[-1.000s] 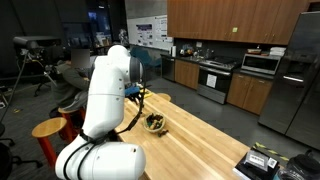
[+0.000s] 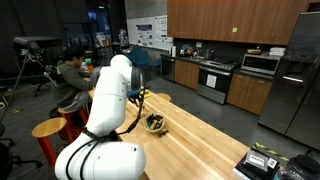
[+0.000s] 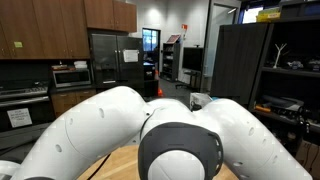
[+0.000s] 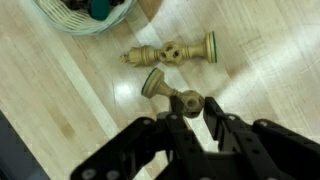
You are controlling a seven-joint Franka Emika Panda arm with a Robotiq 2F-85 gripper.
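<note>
In the wrist view my gripper is shut on a light wooden chess piece (image 4: 154, 84). The piece is held at its round head, and its green-bottomed base points away from the fingers at a slant. Another wooden piece with a green base, a turned chess piece (image 4: 172, 52), lies on its side on the tabletop just beyond. Whether the held piece touches the table, I cannot tell. Exterior view 1 shows the gripper too small to make out a piece in it. Exterior view 2 shows only the arm (image 3: 120, 120).
A round woven basket (image 4: 92, 28) with dark pieces inside stands close by; in exterior view 1 this basket (image 2: 146, 127) is right of the gripper. Bare tabletop (image 2: 195, 150) stretches to the right. Dark objects (image 2: 262, 162) sit at the near right, and red stools (image 2: 48, 128) stand left of the table.
The upper part of the arm has come down and shifted slightly right over the last second. The basket stays where it was.
</note>
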